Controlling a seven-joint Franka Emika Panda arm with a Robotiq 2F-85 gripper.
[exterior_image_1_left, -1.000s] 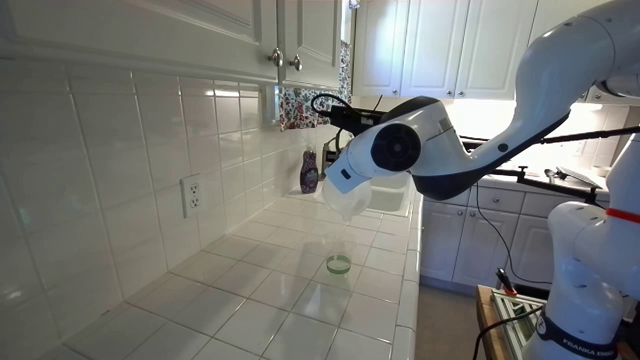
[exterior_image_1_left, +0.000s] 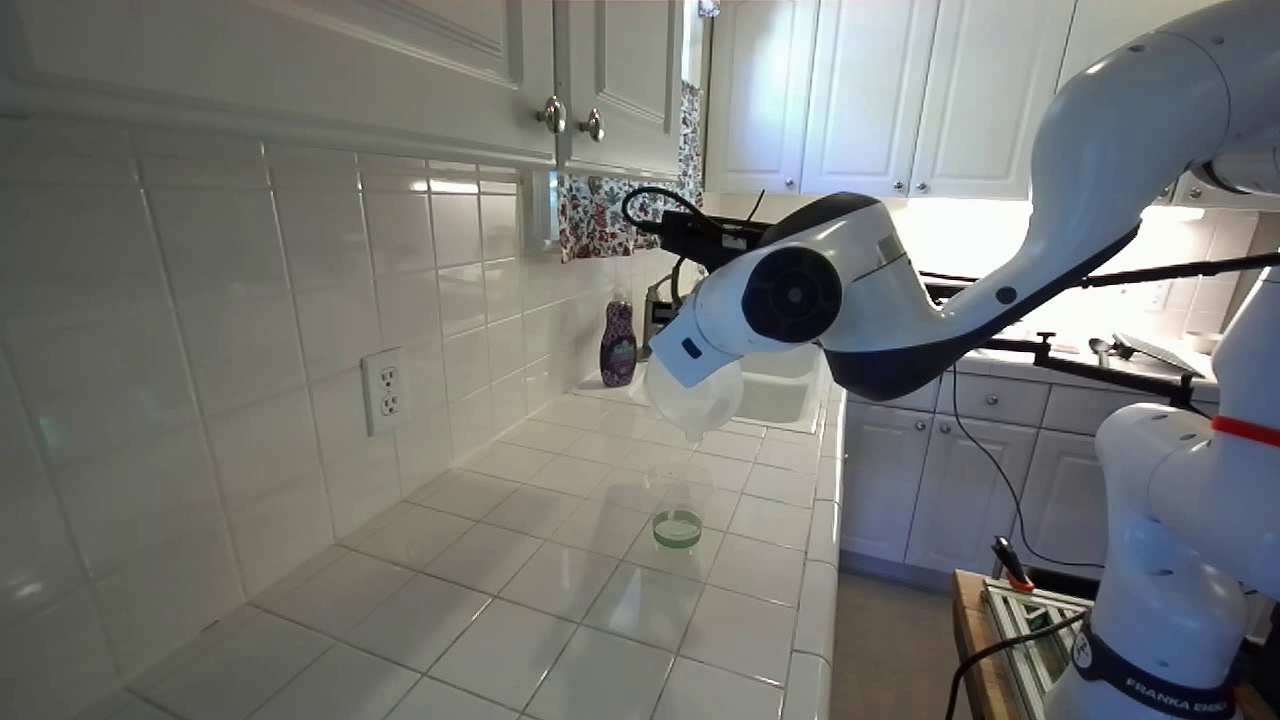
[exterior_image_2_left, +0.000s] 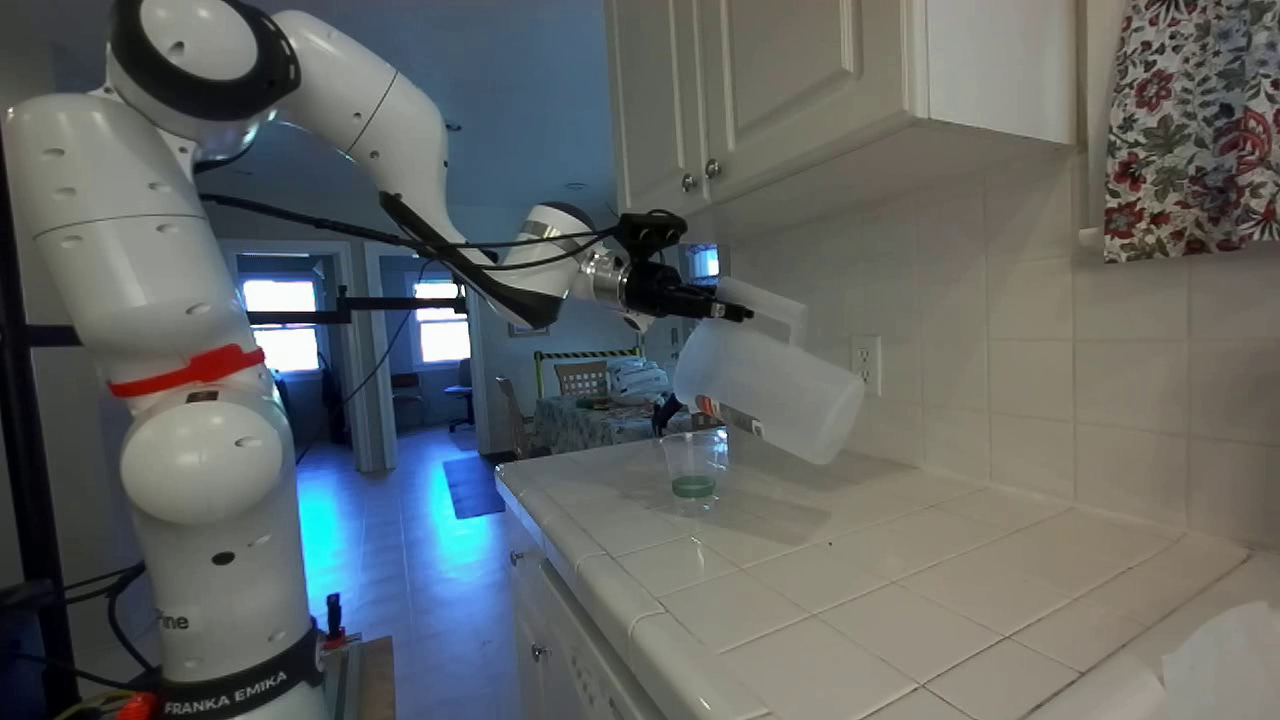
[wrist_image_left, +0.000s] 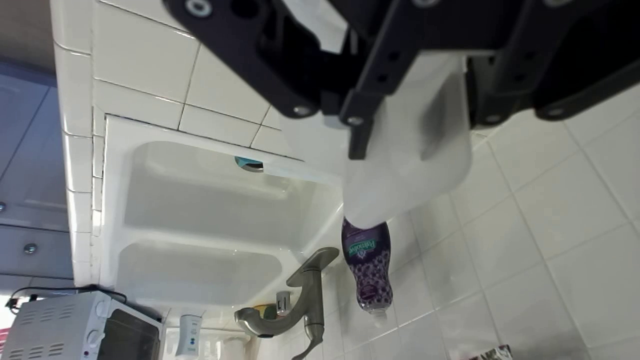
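Note:
Gripped by its handle, a translucent white pitcher (exterior_image_2_left: 780, 390) hangs tilted above the counter, its mouth lower than upright and turned toward the robot side. My gripper (exterior_image_2_left: 746, 314) is shut on that handle; in the wrist view the dark fingers (wrist_image_left: 360, 135) press against the whitish plastic. Below the pitcher's mouth a clear cup (exterior_image_2_left: 695, 466) stands upright on the tiles, with a green band around its lower part. From the other side, the pitcher (exterior_image_1_left: 696, 402) shows its spout over the cup (exterior_image_1_left: 678, 528). Whether anything is inside the pitcher I cannot tell.
A purple dish soap bottle (exterior_image_1_left: 618, 344) stands by the wall near the white sink (wrist_image_left: 198, 198) and its faucet (wrist_image_left: 300, 300). Cabinets (exterior_image_2_left: 828, 72) overhang the counter. Tiles (exterior_image_2_left: 840, 600) on the near side are bare. The counter edge (exterior_image_1_left: 819, 576) drops off beside the cup.
Arm and pitcher look unmoved in exterior view 1 over the last second. The cup stands in the same spot, and its green band looks about the same.

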